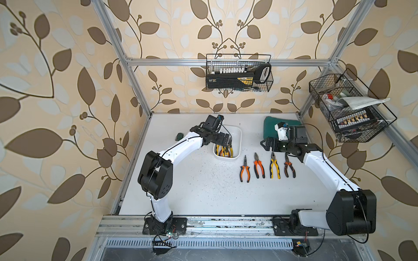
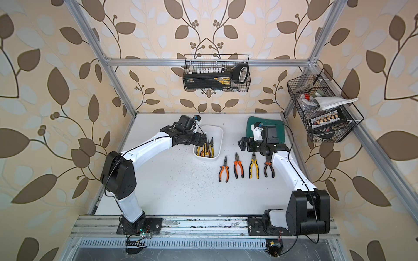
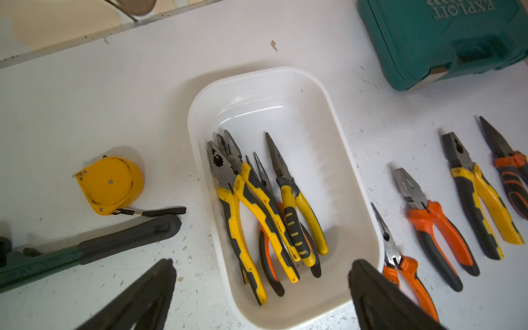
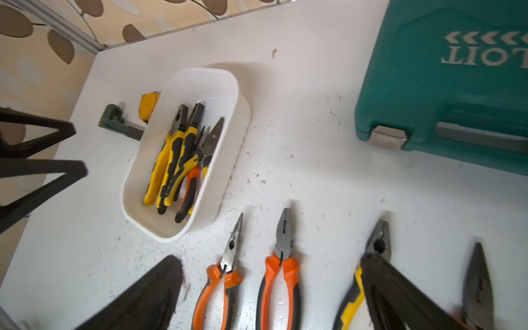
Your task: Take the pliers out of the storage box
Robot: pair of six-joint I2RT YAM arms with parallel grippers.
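Several pliers, most with yellow-and-black handles [image 3: 233, 242] and one with orange showing [image 3: 267, 258], lie bunched in the white storage box [image 3: 338, 165]. Over the box, my left gripper is open, its fingers wide apart and nothing between them. On the table to the box's right, a row holds orange long-nose pliers [image 4: 231, 253], orange flat-nose pliers [image 4: 284, 242], yellow pliers [image 1: 274, 167] and dark-orange pliers [image 1: 289, 167]. My right gripper hangs above the row, open and empty.
A green case [image 4: 440, 110] stands at the back right. Left of the box are a yellow tape measure [image 3: 112, 184] and a green-black wrench [image 3: 121, 242]. The table's front stretch [image 1: 217, 195] is bare.
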